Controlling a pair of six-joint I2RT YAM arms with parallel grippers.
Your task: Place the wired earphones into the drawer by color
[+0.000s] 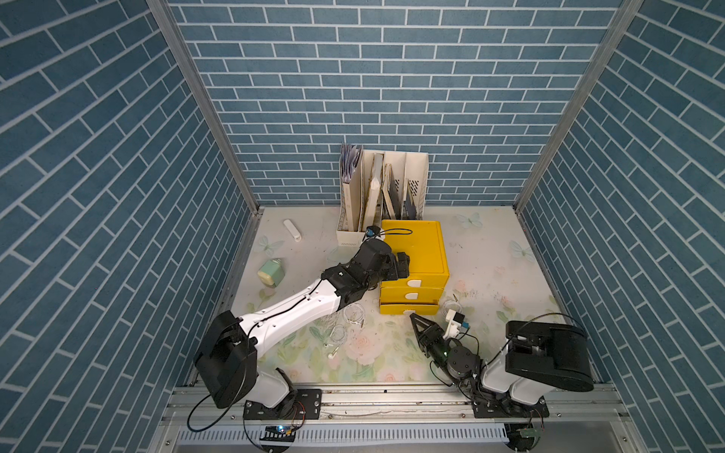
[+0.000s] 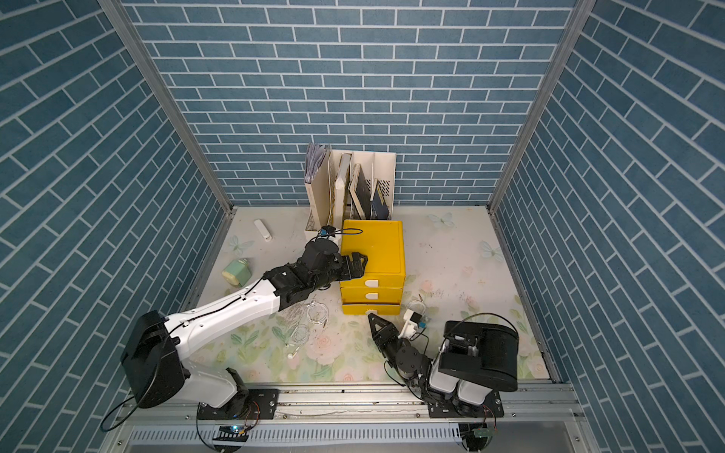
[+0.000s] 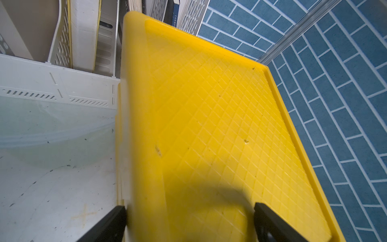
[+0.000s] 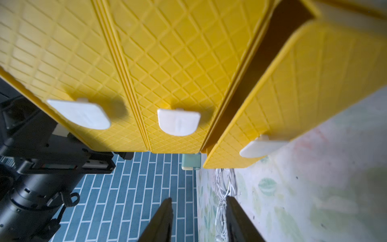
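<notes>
The yellow drawer cabinet (image 1: 414,249) has its bottom drawer (image 4: 290,92) pulled slightly out, with a dark gap behind its front. My right gripper is open, empty and clear of the drawer's white handle (image 4: 262,147). White earphones (image 1: 337,332) lie coiled on the table left of the cabinet; another coil (image 1: 451,305) is at its right side, partly behind my right wrist. At the cabinet's upper front, my left gripper stands open, its fingers (image 3: 108,225) spread around the left top edge. Contact there cannot be made out.
Behind the cabinet stands a white file rack (image 1: 415,162) with folders. A green-and-cream block (image 1: 271,272) and a white stick-shaped item (image 1: 292,229) sit at the left. Floral table (image 1: 498,256) is free on the right; the left forearm (image 1: 298,308) crosses the left side.
</notes>
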